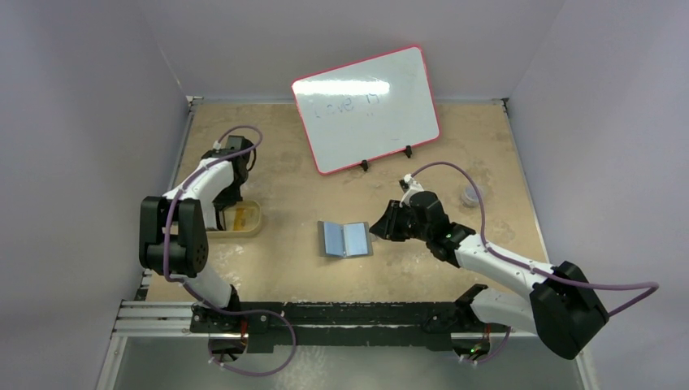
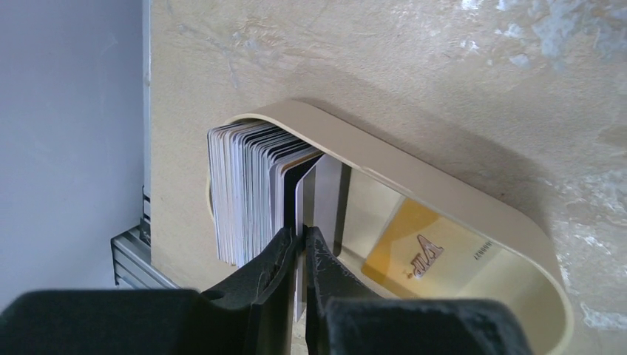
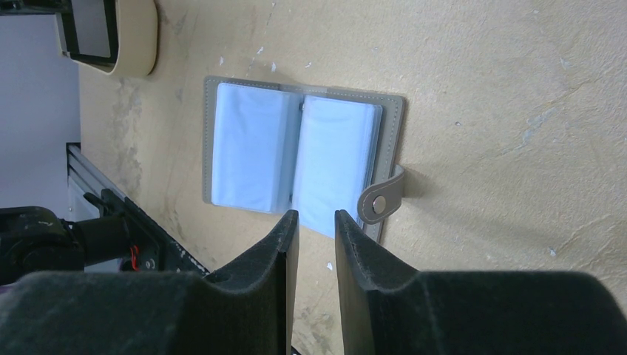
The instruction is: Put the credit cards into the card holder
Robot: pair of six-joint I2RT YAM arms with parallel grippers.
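In the left wrist view, a row of cards point(image 2: 244, 192) stands on edge at one end of the beige box point(image 2: 325, 126). My left gripper is at the front of this row, its fingertips close on either side of a white card edge point(image 2: 299, 203). Whether they press on that card cannot be told. The grey card holder point(image 3: 395, 118) lies spread on the table, its clear bluish sleeves point(image 3: 333, 155) facing up. Just to the holder's right in the top view, my right gripper is open, with nothing between its fingers.
A yellow card point(image 2: 418, 248) lies flat in the box's emptier part. A whiteboard point(image 1: 366, 106) leans at the back, and a small clear round container point(image 1: 471, 195) sits at the right. Bare table separates box and holder.
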